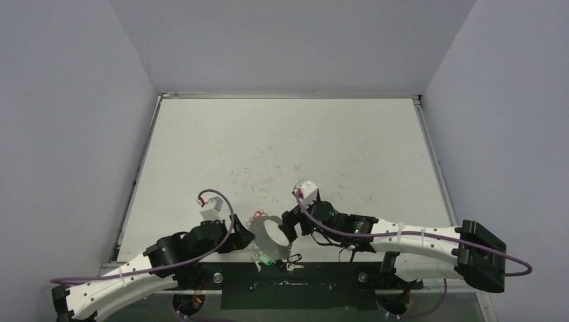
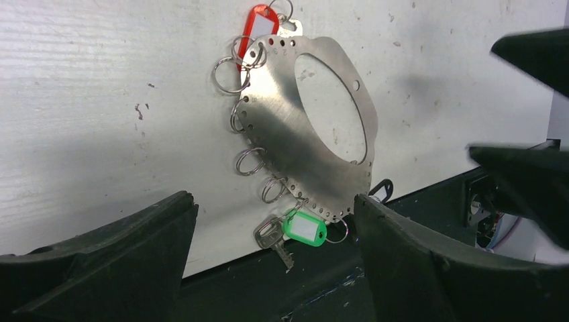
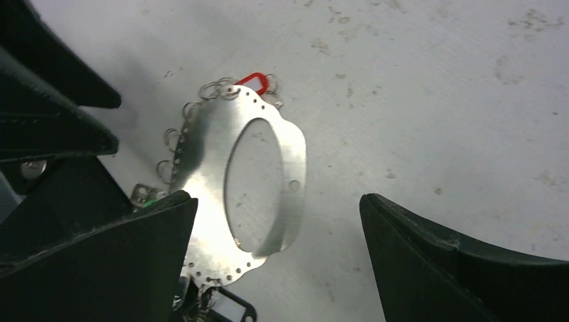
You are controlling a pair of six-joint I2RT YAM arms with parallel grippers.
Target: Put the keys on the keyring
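Note:
A flat silver metal plate (image 2: 278, 124) with a large oval hole lies on the table, thin wire rings hanging through the small holes along its edge. A red tag (image 2: 260, 25) is at its far end. By the table's front edge, a green tag (image 2: 305, 229) and a key (image 2: 272, 236) hang from the plate, and a black tag (image 3: 228, 307) with a ring sits at its near corner. My left gripper is part open above the plate's left side, nothing between its fingers. To the right of the plate, my right gripper stands open and empty.
Dark front ledge (image 1: 295, 288) runs along the table's near edge, with some tags and keys reaching over it. The white table (image 1: 288, 141) behind the plate is clear. Both grippers are close to each other across the plate.

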